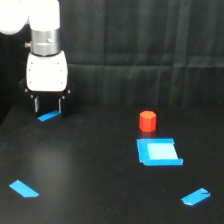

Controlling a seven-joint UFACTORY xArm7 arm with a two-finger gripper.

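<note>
My gripper is at the far left, pointing down above the dark table. Its two small dark fingers appear spread, with nothing visible between them. Well to the right of it, a small red block stands alone on the table. Just in front of the block lies a white square edged with blue tape. A gap of bare table separates block and square.
Blue tape strips lie flat at the front left, at the front right and below the gripper. A black curtain hangs behind. The middle of the table is bare.
</note>
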